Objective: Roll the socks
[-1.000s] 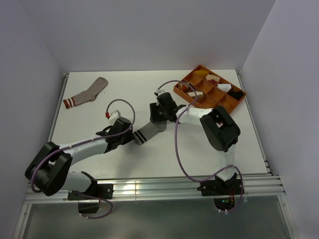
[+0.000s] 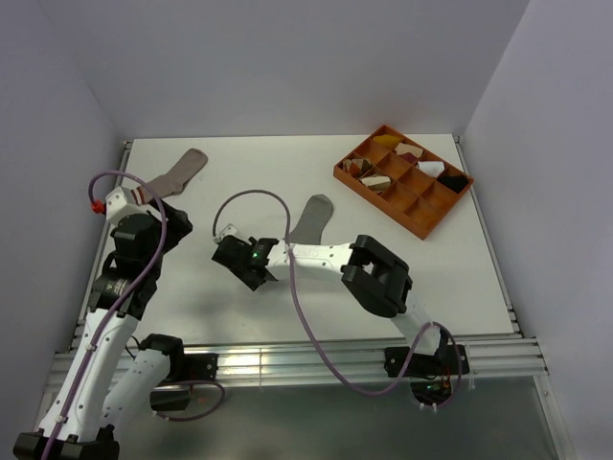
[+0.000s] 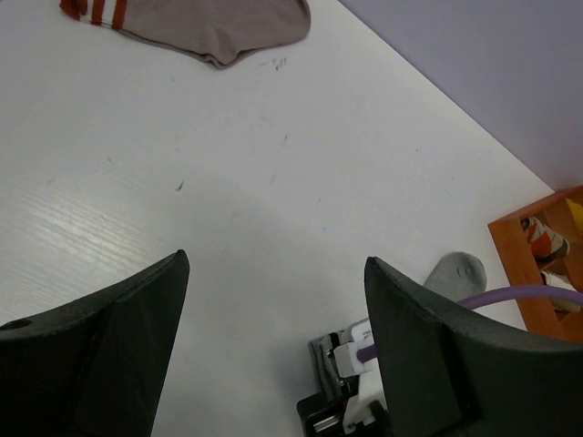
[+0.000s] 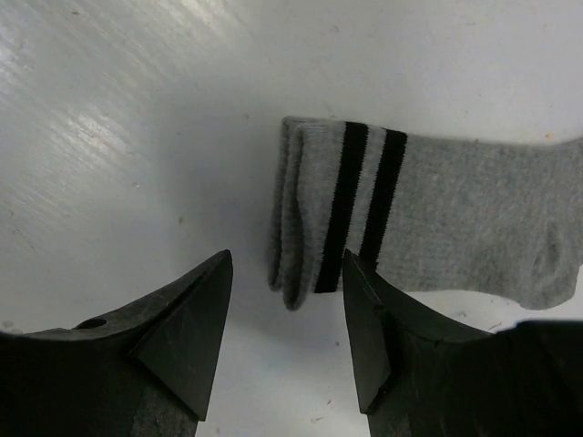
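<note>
A grey sock with two black stripes (image 4: 437, 214) lies flat on the table, its layered cuff edge showing in the right wrist view. My right gripper hangs over that cuff end, open, with nothing held; the arm hides much of this sock in the top view, where its toe end (image 2: 312, 218) shows. At the back left lies a brown-grey sock with rust and white stripes (image 2: 182, 172), partly covered by my left arm. Open and empty, my left gripper is raised over bare table at the left.
An orange-brown divided box (image 2: 414, 213) stands at the back right, with rolled socks in several compartments and others empty. The front right of the table is free. Cables loop above both arms.
The left arm has drawn back left, away from the grey sock's cuff. My right gripper has moved left and forward, from the sock's middle to its cuff end. The grey sock now lies straighter.
</note>
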